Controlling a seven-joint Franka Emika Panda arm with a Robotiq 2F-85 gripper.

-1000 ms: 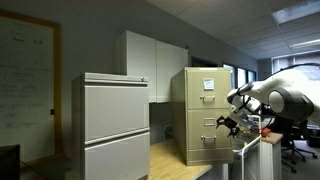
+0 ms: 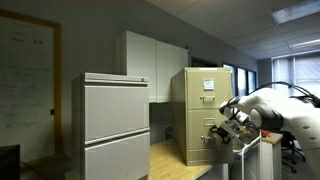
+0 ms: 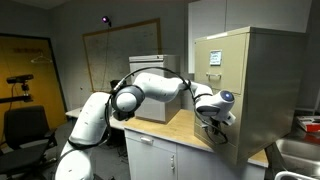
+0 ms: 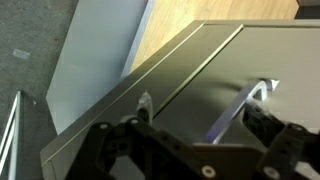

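Observation:
A tan filing cabinet [image 2: 200,115] with several drawers stands on the counter in exterior view 1. My gripper [image 2: 219,134] is at the front of its lower drawers. In exterior view 2 the gripper [image 3: 216,130] lies close to the cabinet's face. The wrist view shows a shiny drawer handle [image 4: 232,112] between the spread fingers, nearer the right one. My gripper is open, and I cannot tell whether either finger touches the handle. Part of the drawer front is hidden behind the gripper body.
A light grey cabinet [image 2: 115,125] stands at the left in exterior view 1. The wooden counter [image 3: 180,122] is bare beside the tan cabinet. At the far right of exterior view 2 is a sink [image 3: 302,152].
My gripper has come slightly down and to the left at the front of the tan cabinet, towards the handle of the lower drawer. The drawers look unmoved.

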